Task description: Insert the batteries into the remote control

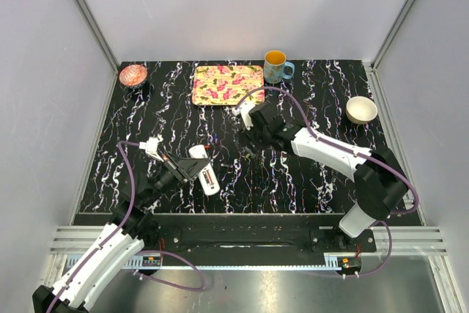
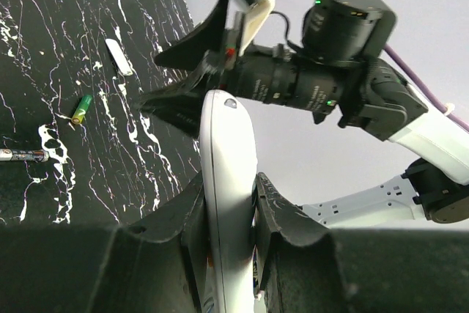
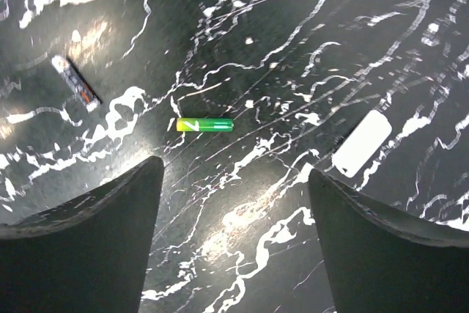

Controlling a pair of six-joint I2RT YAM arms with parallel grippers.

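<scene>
The white remote control is held over the table's front left part, with my left gripper shut around its middle. Its battery side cannot be made out clearly. On the marble surface lies a green battery with a yellow end, below and ahead of my right gripper. That gripper is raised and open, its fingers wide apart with nothing between them. A dark battery lies to the left of the green one. To the right rests a small white cover.
A floral tray and a blue mug stand at the back. One patterned bowl sits back left, a cream bowl at the right. The dark marble table is bare at front right.
</scene>
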